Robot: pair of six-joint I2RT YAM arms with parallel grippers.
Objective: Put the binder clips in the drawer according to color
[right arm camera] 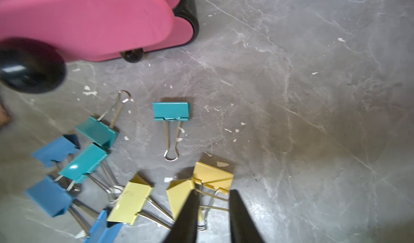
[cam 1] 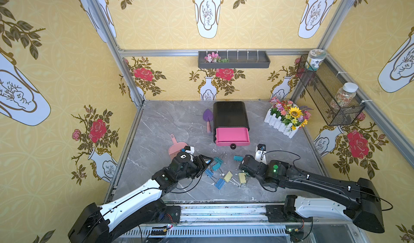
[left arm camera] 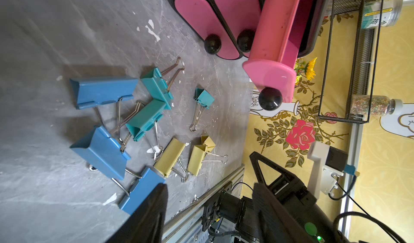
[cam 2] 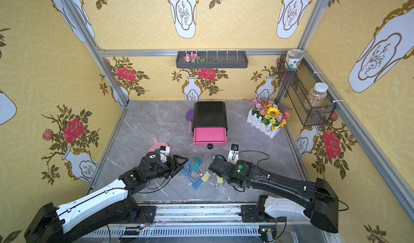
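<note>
In the left wrist view lie three blue binder clips (left arm camera: 105, 90), three teal clips (left arm camera: 148, 118) and three yellow clips (left arm camera: 169, 156), loose on the grey table. A lone teal clip (right arm camera: 171, 110) stands apart from the pile. My left gripper is open left of the pile, nothing between its fingers. My right gripper is part open at the pile's right side. Two yellow clips (right arm camera: 213, 177) overlap at its fingertips, their wire handles showing in the gap; no grip on them shows. Ahead is the drawer unit (cam 1: 230, 113) with its pink drawer (cam 1: 232, 135) pulled out.
Two closed drawers (left arm camera: 207, 25) with black knobs show beside the open one. A pink dustpan (cam 1: 176, 148) lies behind the left arm, and a purple trowel (cam 1: 207, 116) beside the unit. Flowers in a white planter (cam 1: 281, 124) stand back right. The table right of the clips is clear.
</note>
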